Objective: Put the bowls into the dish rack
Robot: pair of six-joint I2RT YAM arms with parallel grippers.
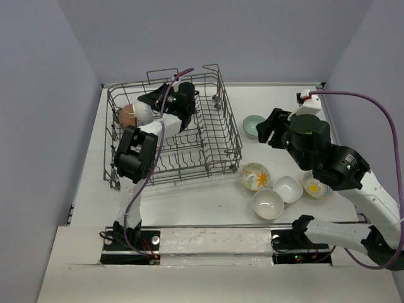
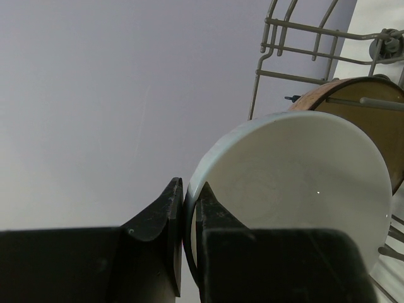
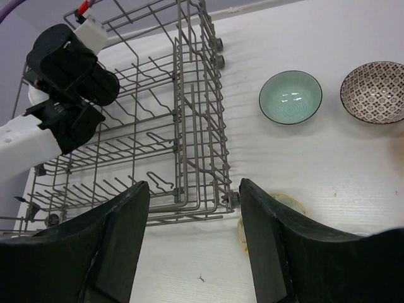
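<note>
In the wire dish rack, a brown bowl stands on edge at the far left. Right beside it is a white bowl, tilted on its side, its rim pinched by my left gripper. How the white bowl's lower part sits against the tines is partly hidden. My right gripper hangs open and empty over the table to the right of the rack. Near its fingers in the top view lies a green bowl. A brown patterned bowl shows to the right of the green one in the right wrist view.
On the table at front right are a flower-patterned bowl, two white bowls and a yellow-centred bowl. The rack's middle and right rows are empty. Walls enclose the back and sides.
</note>
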